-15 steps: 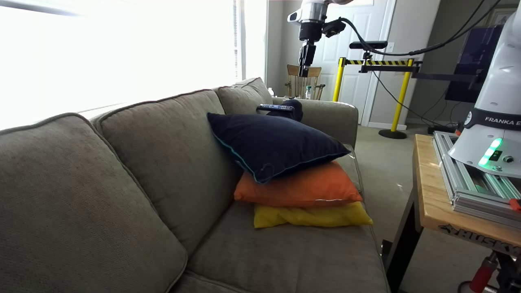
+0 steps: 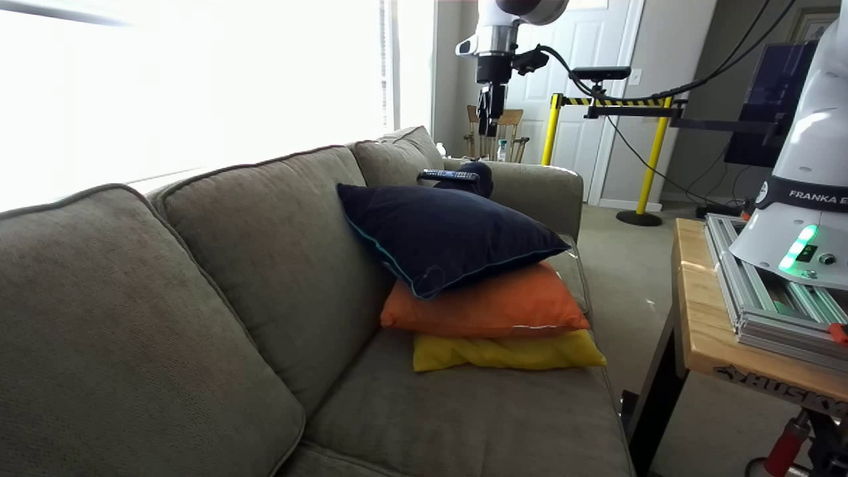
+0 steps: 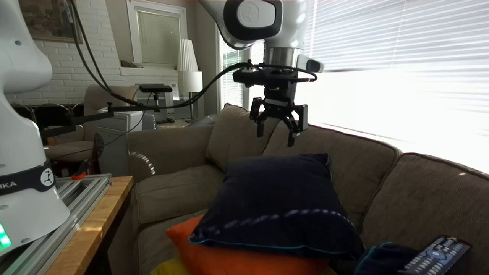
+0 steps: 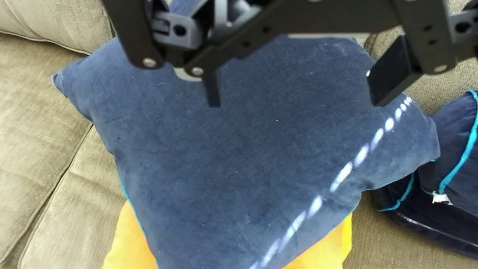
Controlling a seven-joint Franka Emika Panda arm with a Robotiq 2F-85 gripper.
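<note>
Three pillows lie stacked on the couch seat. On top is a large dark blue pillow (image 3: 279,197) with teal piping, tilted. Beneath it comes an orange pillow (image 2: 497,302), and a yellow pillow (image 2: 509,351) is at the bottom. My gripper (image 3: 276,135) hangs above the blue pillow, fingers pointing down and clear of it. In the wrist view its fingers (image 4: 394,74) are spread wide with only the blue fabric far below in the gap. A black remote (image 3: 437,256) rests on another dark blue item beside the stack.
The couch backrest (image 2: 262,238) runs along the window side. A wooden table (image 2: 755,350) carries the robot base across from the couch. The seat in the foreground of exterior view 1 is bare. A yellow barrier post (image 2: 653,163) stands behind.
My gripper has come slightly lower and shifted a little to the left in exterior view 1. The pillows and the remote have stayed put.
</note>
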